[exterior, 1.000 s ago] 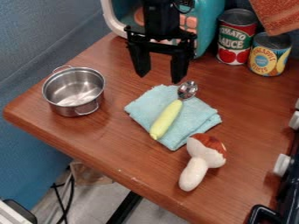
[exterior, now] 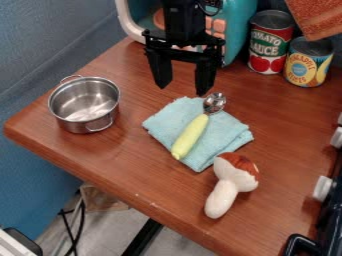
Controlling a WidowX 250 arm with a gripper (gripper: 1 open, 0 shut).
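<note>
The black gripper (exterior: 182,72) hangs open over the back of the wooden table, above and a little behind a folded light blue cloth (exterior: 166,120), with nothing seen between its fingers. A metal spoon with a yellow handle (exterior: 189,136) lies on the cloth. A steel pot (exterior: 84,105) stands at the left. A toy mushroom (exterior: 230,186) with a brown and white cap lies at the front right of the cloth.
Two cans, a tomato sauce can (exterior: 269,45) and a yellow can (exterior: 309,64), stand at the back right, near a teal bin (exterior: 235,25) and an orange towel (exterior: 321,15). Black stove-like equipment (exterior: 322,210) borders the right edge. The front left tabletop is clear.
</note>
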